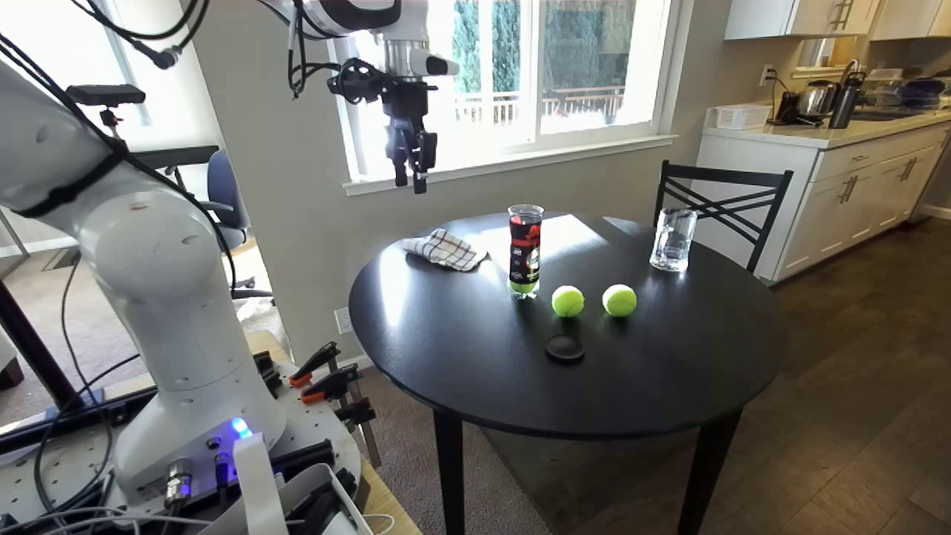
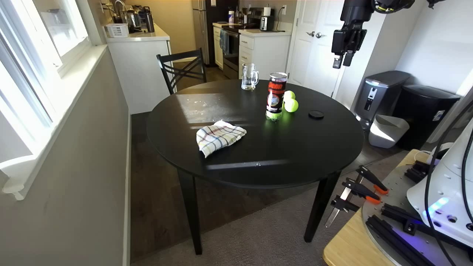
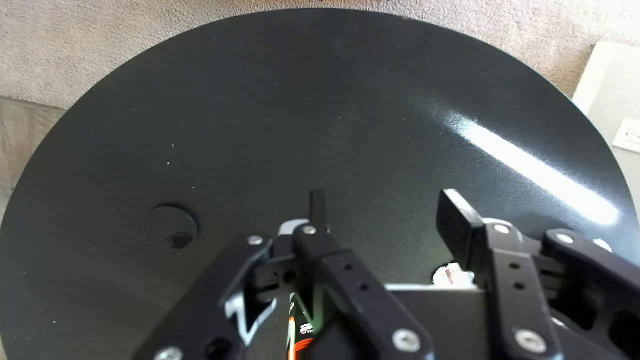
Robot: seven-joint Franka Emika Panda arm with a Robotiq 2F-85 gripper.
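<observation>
High over the near left part of the table hangs my gripper [image 1: 411, 186], its fingers [image 3: 459, 225] part open with a clear gap and nothing between them. Upright on the round black table [image 1: 463, 357] stands a clear tube with a red and black label [image 1: 525, 250]; green shows at its bottom. Two tennis balls [image 1: 567, 302] rest apart from each other to the tube's right. Nearer the front lies a flat round black lid [image 1: 565, 348]. In the wrist view the lid [image 3: 171, 229] is left of the fingers, and the gripper mostly hides the tube.
A checkered cloth [image 2: 219, 137] lies crumpled on the window side of the table. An empty glass mug [image 1: 673, 241] stands at the far right, before a black chair [image 1: 724, 200]. The table's front part is bare.
</observation>
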